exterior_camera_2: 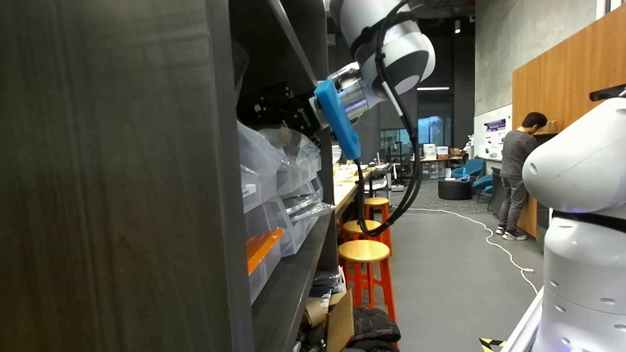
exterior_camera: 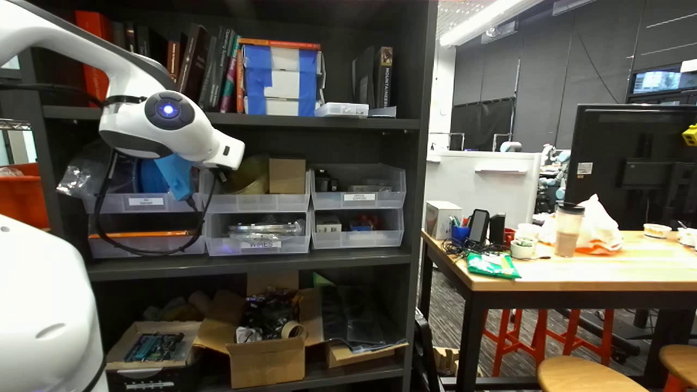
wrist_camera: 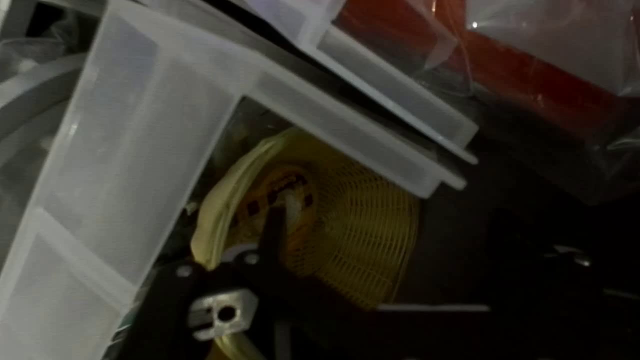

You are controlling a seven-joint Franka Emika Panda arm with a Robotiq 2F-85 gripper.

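A yellow woven basket (wrist_camera: 366,234) lies in a clear plastic bin (wrist_camera: 150,114), its opening turned sideways in the wrist view. Inside it shows something orange with dark square marks (wrist_camera: 294,198). In exterior view 1 the basket (exterior_camera: 255,177) is partly hidden behind the arm's end. My gripper (exterior_camera_2: 253,110) reaches into the shelf just above the bins in exterior view 2. It stands open, with nothing seen held. One dark finger (wrist_camera: 273,233) overlaps the basket's rim and mouth in the wrist view; whether it touches is unclear. The other finger is lost in shadow.
A cardboard box (exterior_camera: 287,176) stands right of the basket. More clear bins (exterior_camera: 358,228) fill this shelf beside and below. The upper shelf (exterior_camera: 274,120) bounds the space above. A cable (exterior_camera_2: 411,193) loops from the arm outside the shelf.
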